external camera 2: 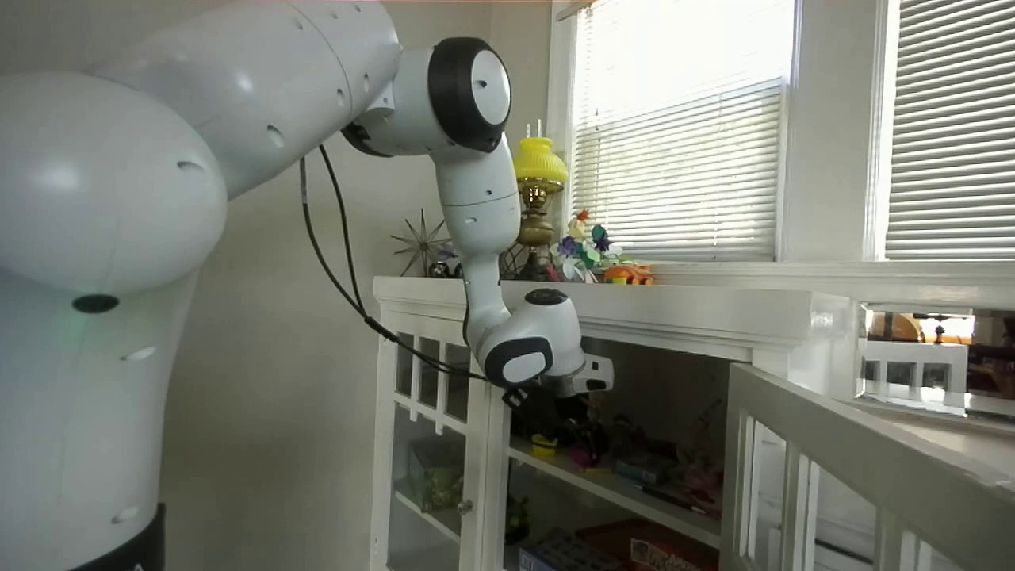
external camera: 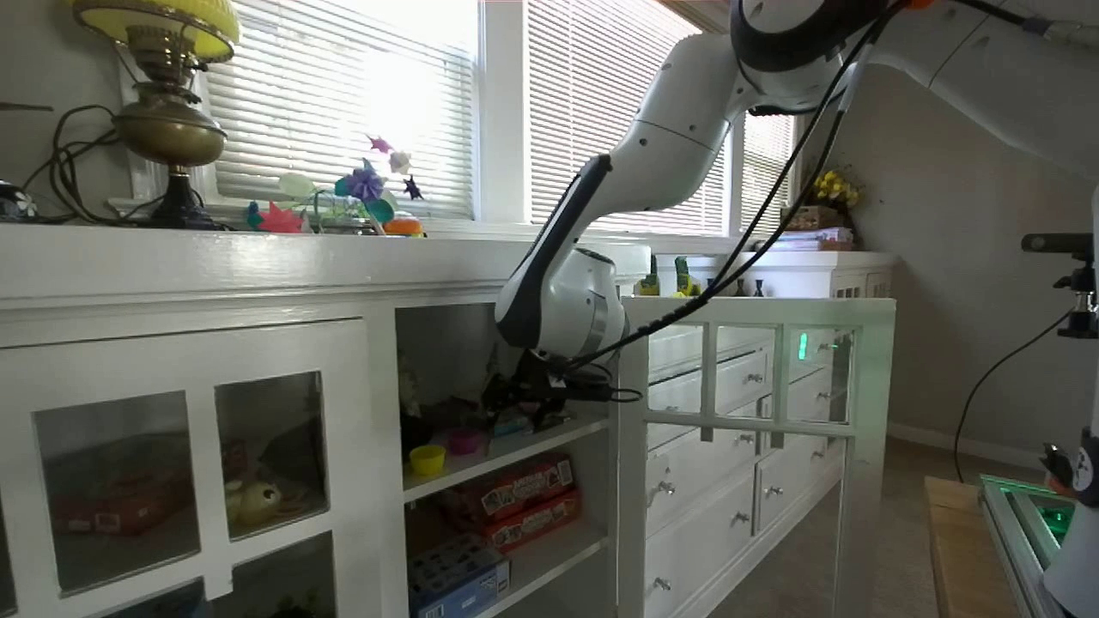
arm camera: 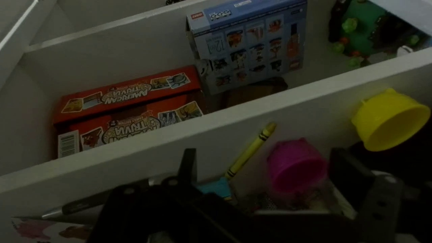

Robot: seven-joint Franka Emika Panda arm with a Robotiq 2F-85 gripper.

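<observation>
In exterior view 1 my gripper [external camera: 527,393] is at the opening of the white cabinet, just above its upper shelf [external camera: 536,443]. It stands open; in the wrist view nothing is held between the spread fingers. A magenta cup [arm camera: 297,166] lies beyond the gap, near the right finger, with a yellow crayon [arm camera: 251,150] beside it. Farther right, at the shelf edge, is a yellow cup [arm camera: 390,119]. A small blue item [arm camera: 216,188] shows near the left finger, and a dark pen [arm camera: 85,204] lies farther left. The gripper body hides part of the shelf's contents.
On the lower shelf are red trivia boxes [arm camera: 133,95] and a blue Lego box [arm camera: 251,44]. The open cabinet door [external camera: 865,443] stands to the right in exterior view 1. The cabinet top [external camera 2: 685,300] lies above the opening, beside the arm.
</observation>
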